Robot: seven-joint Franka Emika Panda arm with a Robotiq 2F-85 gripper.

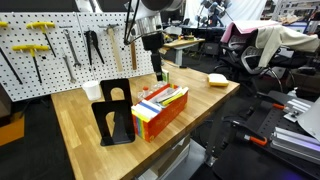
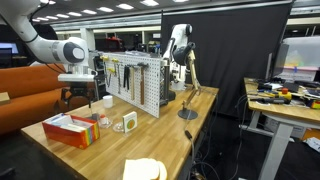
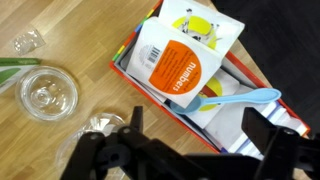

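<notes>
My gripper stands open above the red box [image 1: 160,118], with nothing held between its black fingers. In the wrist view, the box holds an orange and white "numbers" card pack [image 3: 177,67], a yellow and white pack [image 3: 200,22] and a light blue spoon-like item [image 3: 238,98]. The gripper [image 2: 80,101] hangs over the box's far side in exterior view 2. Part of the box's near end is hidden behind the right finger in the wrist view.
Beside the box are a clear glass bowl [image 3: 47,93], another clear container [image 3: 92,137] and a green item [image 3: 12,68]. A black stand [image 1: 114,112] and white cup [image 1: 92,91] are nearby. A yellowish stack [image 2: 146,169] lies apart; tabletop between is bare.
</notes>
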